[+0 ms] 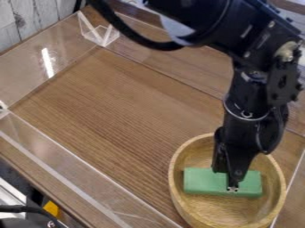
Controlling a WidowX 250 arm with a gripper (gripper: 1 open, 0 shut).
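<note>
A green rectangular block (209, 183) lies inside a round wooden bowl (191, 209) at the lower right. My black gripper (230, 178) reaches down into the bowl over the block's middle, its fingertips low at the block and partly hiding it. The gripper looks shut; whether the fingertips touch the block is hard to tell.
The wooden surface (119, 116) left of the bowl is clear. Clear plastic walls run along its left and front edges, with a white bracket (98, 34) at the back left. Dark clutter lies beyond the lower-left edge.
</note>
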